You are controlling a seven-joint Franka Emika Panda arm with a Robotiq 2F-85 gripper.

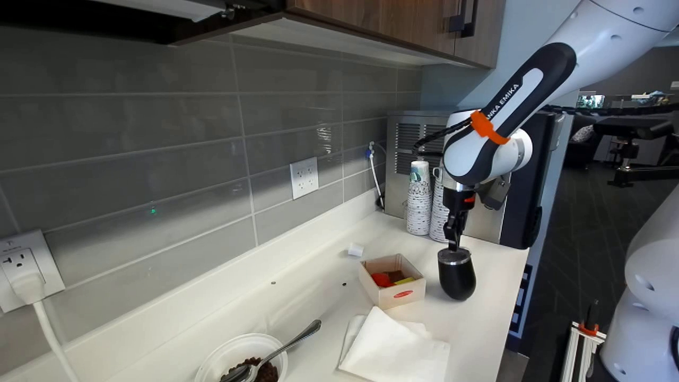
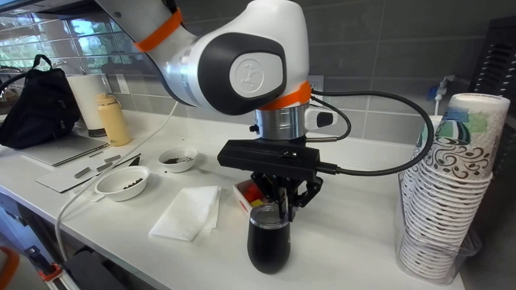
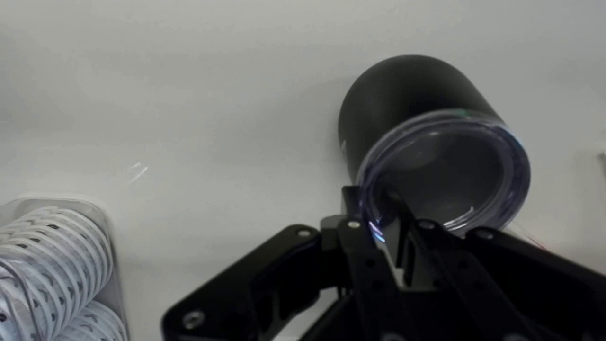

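A black tumbler [image 1: 456, 278] with a clear lid or rim stands on the white counter, upright as far as the exterior views show. My gripper [image 2: 286, 215] points down at the edge of its top. In the wrist view, the gripper is part open, with the tumbler's rim [image 3: 368, 170] passing between its fingers. One finger [image 3: 350, 199] is on the outside of the rim, while the other reaches over or into the mouth. Whether both pads touch the wall cannot be told.
A small box [image 1: 404, 294] with red and yellow items sits beside the tumbler. White napkins [image 1: 398, 350] and a bowl [image 1: 280, 347] with a spoon lie nearer the camera. Stacked paper cups [image 2: 447, 193] stand toward the appliance. Counter between the cups and tumbler is clear.
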